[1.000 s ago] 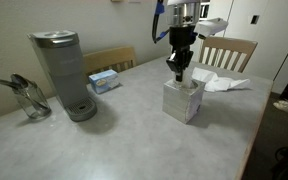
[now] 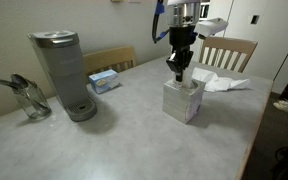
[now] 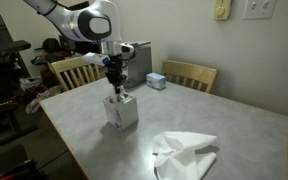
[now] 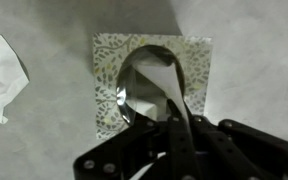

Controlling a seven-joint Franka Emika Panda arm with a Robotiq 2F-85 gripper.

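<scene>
A square tissue box with a patterned top stands on the table; in the wrist view its oval opening lies right under the fingers. White tissue pokes up out of that opening. My gripper points down at the tissue, its fingertips shut together at the opening. The tissue reaches the fingertips, but whether any of it is pinched between them cannot be made out. In the second exterior view the gripper is right above the box.
A crumpled white cloth or paper lies beside the box. A grey coffee machine, a small blue-white box and a glass holder with utensils stand farther off. Chairs line the table's edge; its middle is clear.
</scene>
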